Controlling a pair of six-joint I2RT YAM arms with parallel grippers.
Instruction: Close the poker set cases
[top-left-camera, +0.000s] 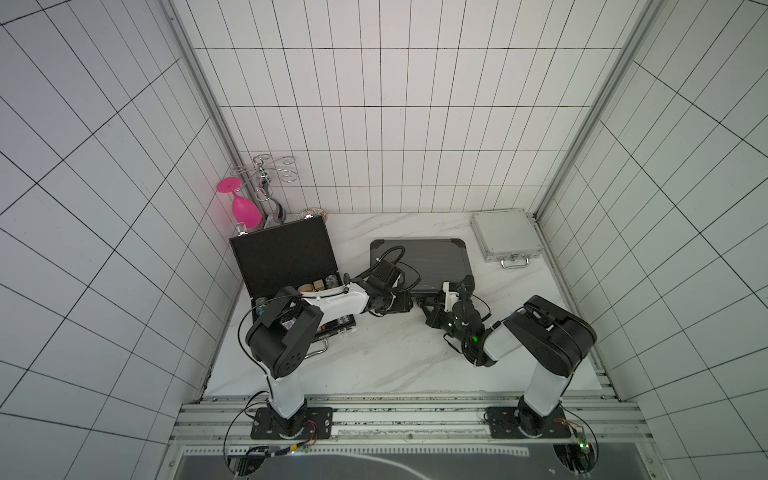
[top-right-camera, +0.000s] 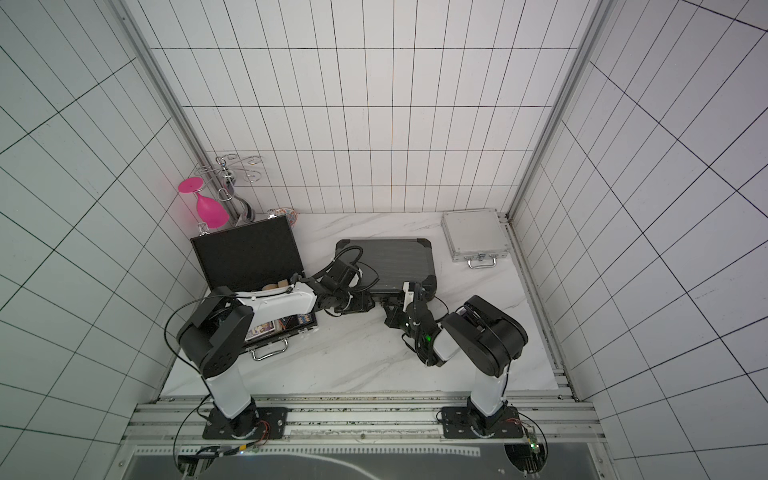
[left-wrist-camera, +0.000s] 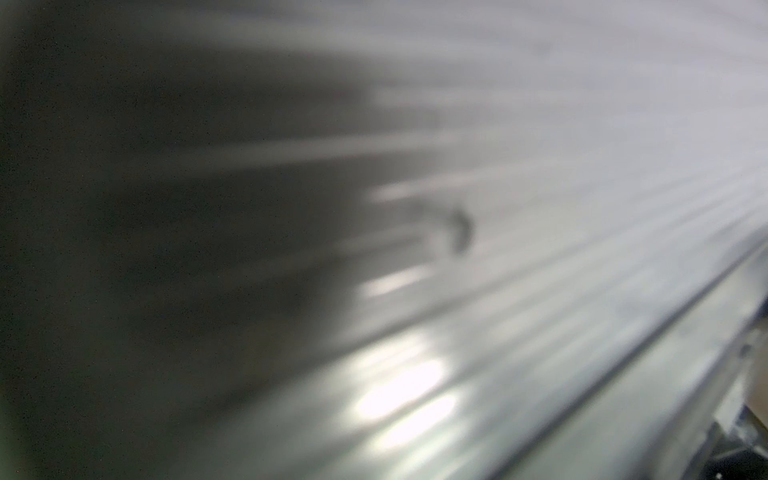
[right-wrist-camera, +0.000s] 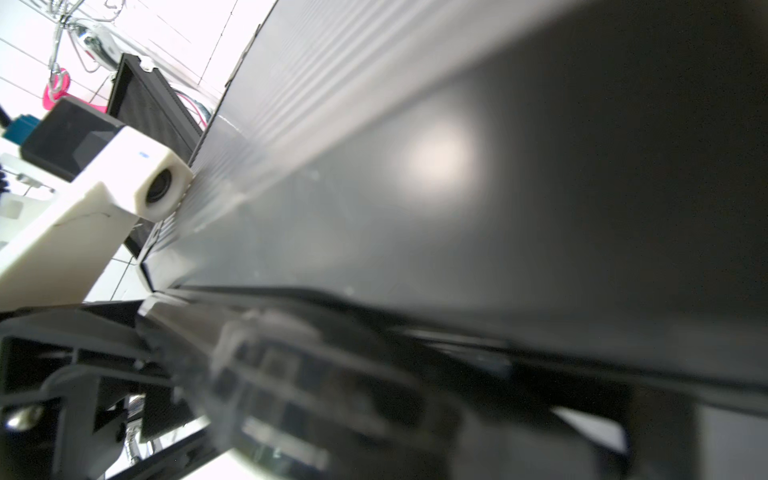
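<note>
A dark grey ribbed case (top-left-camera: 428, 260) lies in the middle of the table with its lid down. On the left, a second case stands open, its black lid (top-left-camera: 285, 252) raised and cards and other contents (top-right-camera: 276, 324) in its base. My left gripper (top-left-camera: 406, 303) is at the front edge of the middle case; whether the gripper is open or shut is too small to make out. Close beside it, my right gripper (top-left-camera: 429, 303) is shut at the same front edge. Blurred ribbed lid (left-wrist-camera: 520, 200) fills the left wrist view. In the right wrist view, black fingers (right-wrist-camera: 296, 384) lie along the case's edge.
A closed silver case (top-left-camera: 505, 233) sits at the back right. Behind the open case stand a pink glass (top-left-camera: 244, 209) and a wire rack (top-left-camera: 264, 172). The left forearm passes over the open case. Table at the front middle is clear.
</note>
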